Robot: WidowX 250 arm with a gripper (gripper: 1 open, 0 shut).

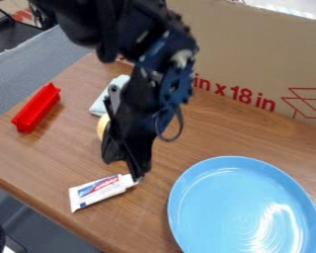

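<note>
My gripper point(131, 163) points down over the wooden table, its fingertips at the cap end of a white toothpaste tube point(99, 193) lying near the front edge. Whether the fingers are open or shut on the tube cannot be made out. A blue plate point(243, 208) lies to the right, apart from the tube.
A red object point(37, 107) lies at the left, with a white item point(102, 102) and a partly hidden yellow thing point(103, 128) behind the arm. A cardboard box point(253, 59) stands at the back. The table between box and plate is clear.
</note>
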